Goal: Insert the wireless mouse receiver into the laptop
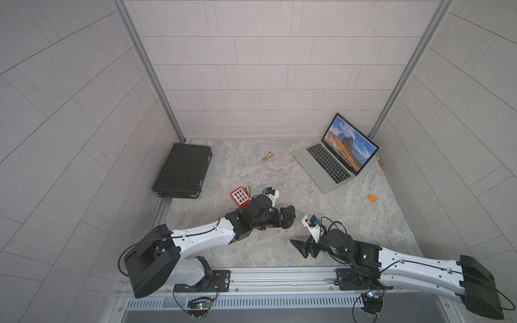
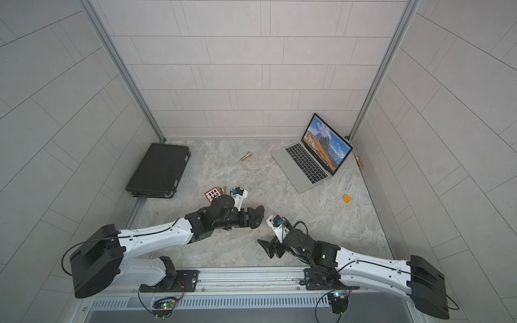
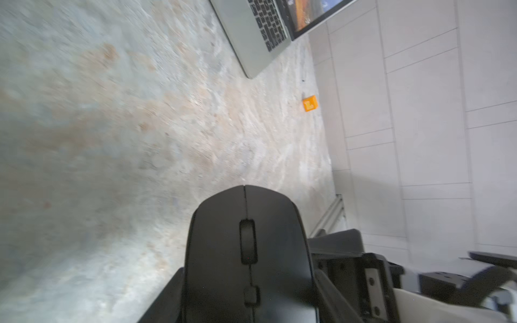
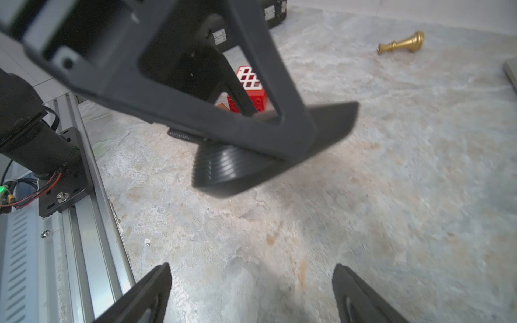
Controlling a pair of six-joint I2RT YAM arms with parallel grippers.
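Observation:
The open silver laptop (image 1: pixel 317 172) stands at the back right, its screen lit. My left gripper (image 1: pixel 282 215) is shut on a black mouse (image 3: pixel 247 215), lifted over the front middle of the table, wheel side facing the left wrist camera. My right gripper faces it from the right, low and close, its fingers part open with nothing between them; the dark body of the left gripper and mouse fills the upper part of the right wrist view. I cannot make out a receiver.
A black case (image 1: pixel 182 169) lies at the left. A red-and-white block (image 1: pixel 240 196), brass pieces (image 1: pixel 267 156) and an orange cube (image 1: pixel 371 198) lie on the table (image 1: pixel 242 161). The middle has free room.

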